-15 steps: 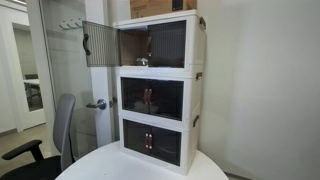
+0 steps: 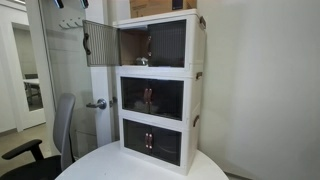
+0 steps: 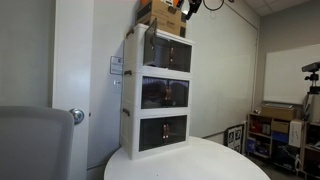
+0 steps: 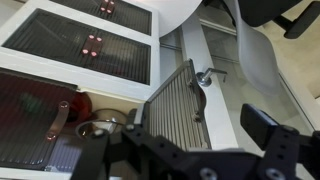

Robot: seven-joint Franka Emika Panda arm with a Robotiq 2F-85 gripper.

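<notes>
A white cabinet (image 2: 160, 72) with three stacked tiers stands on a round white table. Its left top door (image 2: 104, 44), ribbed and dark, is swung open, while the right top door (image 2: 168, 44) is closed. Inside the top tier, the wrist view shows a red pot (image 4: 76, 106) and a shiny round item (image 4: 100, 124), partly hidden. My gripper is open, its dark fingers spread across the lower edge of the wrist view, with the open door (image 4: 180, 108) showing between them. Nothing is held.
Cardboard boxes (image 3: 163, 14) sit on top of the cabinet. Beside it are a door with a metal handle (image 2: 98, 103) and a grey chair (image 2: 61, 125). The round table (image 3: 190, 166) is bare in front of the cabinet.
</notes>
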